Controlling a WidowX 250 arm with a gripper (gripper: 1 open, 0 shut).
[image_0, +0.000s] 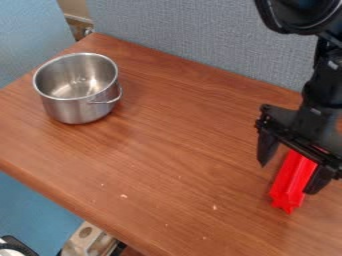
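My black gripper (293, 154) is at the right of the camera view, open, with its fingers over a red elongated object (289, 189) lying on the wooden table. The upper part of the red object is partly hidden by the gripper, so I cannot tell whether the fingers touch it. A steel pot (78, 106) with a side handle stands at the upper left of the table.
The middle of the wooden table (160, 160) is clear. A grey padded wall (201, 35) runs along the back. The table's near-left edge drops to a blue surface with some metal hardware at the lower left.
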